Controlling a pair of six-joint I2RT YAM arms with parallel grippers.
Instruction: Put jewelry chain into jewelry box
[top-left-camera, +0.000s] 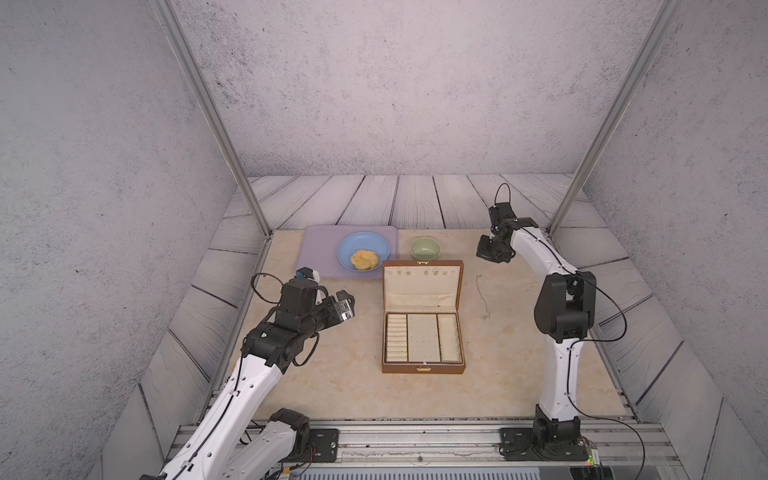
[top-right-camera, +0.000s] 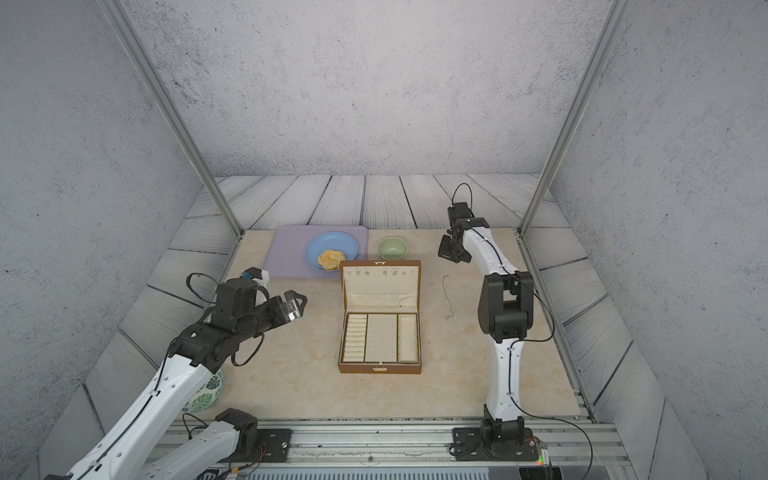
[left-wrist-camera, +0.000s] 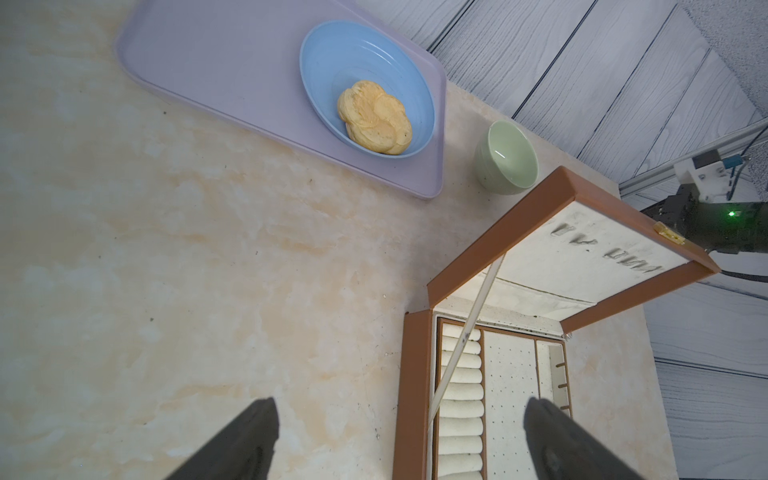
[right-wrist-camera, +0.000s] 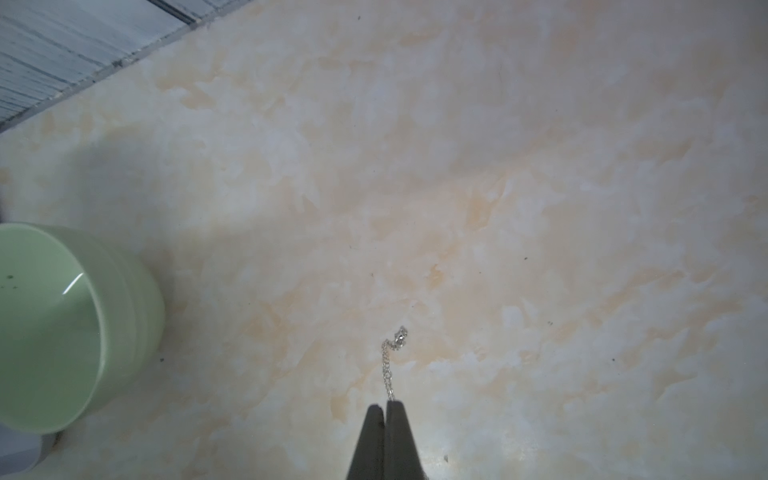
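A thin silver jewelry chain (top-left-camera: 482, 297) lies in a loose line on the table, right of the jewelry box (top-left-camera: 424, 369). The brown box stands open, its lid raised and its cream compartments empty. My right gripper is shut at the far right, past the chain's far end in the top views. In the right wrist view part of the chain (right-wrist-camera: 387, 369) shows just ahead of the fingertips, the rest hidden behind them; nothing shows between them. My left gripper is open and empty, left of the box.
Behind the box stands a green bowl (top-left-camera: 425, 249). At the back left a purple tray (top-left-camera: 318, 248) carries a blue plate (top-left-camera: 348, 242) with a yellowish food piece (top-left-camera: 364, 259). The table in front of the box is clear.
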